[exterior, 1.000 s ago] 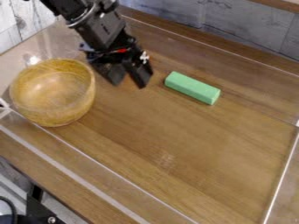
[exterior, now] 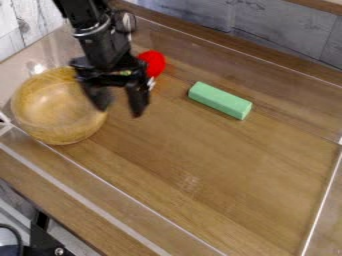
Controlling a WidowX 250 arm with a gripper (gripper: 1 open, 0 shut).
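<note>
The black gripper (exterior: 115,90) hangs at the upper left, over the back rim of a tan bowl (exterior: 60,120). Its lower parts are blurred, but it is open, with nothing between its fingers. Just behind it to the right sits a red object (exterior: 152,62), partly hidden by the arm. A green block (exterior: 219,100) lies on the wooden table to the right of the gripper.
The wooden table (exterior: 227,180) is clear across the front and right. A grey wall (exterior: 254,25) runs along the back, and the table's left edge borders the bowl.
Since about a second ago the gripper has swung left toward the bowl, away from the green block, uncovering more of the red object.
</note>
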